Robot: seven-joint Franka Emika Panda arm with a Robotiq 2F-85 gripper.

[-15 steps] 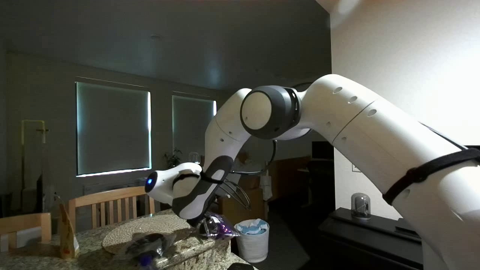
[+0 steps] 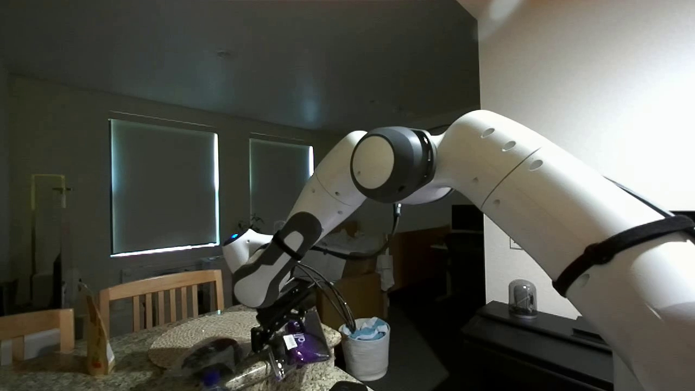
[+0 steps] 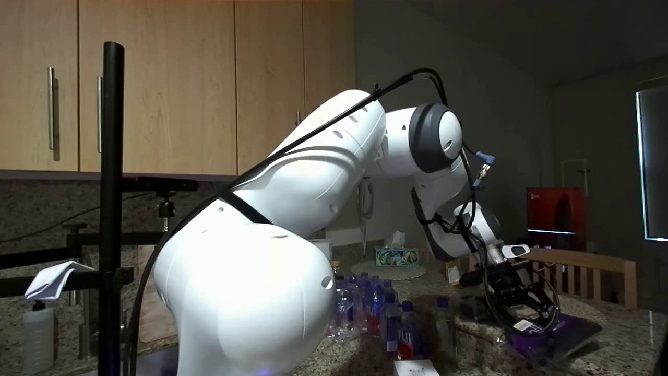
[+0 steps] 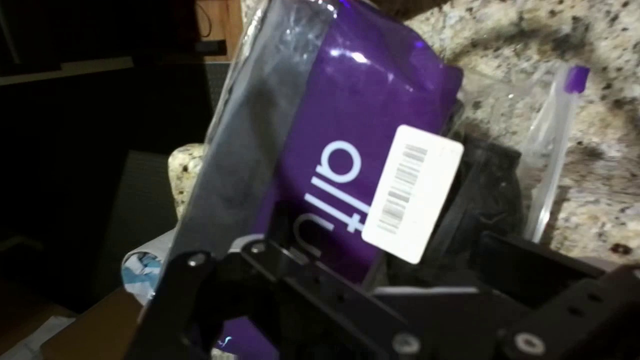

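Note:
A purple package (image 4: 360, 108) with white lettering, a barcode label and a clear-and-grey side fills much of the wrist view. It reaches past the counter's edge; in exterior view 1 the same purple package (image 2: 307, 341) shows its labelled face beside my gripper. My gripper is open, its black fingers low in the wrist view, across the near part of the package. Whether they touch it, I cannot tell. To the right lies a clear zip bag (image 4: 555, 144) with a purple slider, beside something black.
A white bin (image 2: 366, 355) with a blue-and-white liner stands on the floor past the counter edge. Several bottles (image 3: 376, 307) crowd the counter near the arm's base. A round woven mat (image 2: 176, 342) and an upright paper bag (image 2: 99, 339) are farther left.
The wrist has swung and tilted, bringing the gripper into sight at the package. The purple package, flatter before, now turns its labelled face toward exterior view 1 and sits slightly lower and left.

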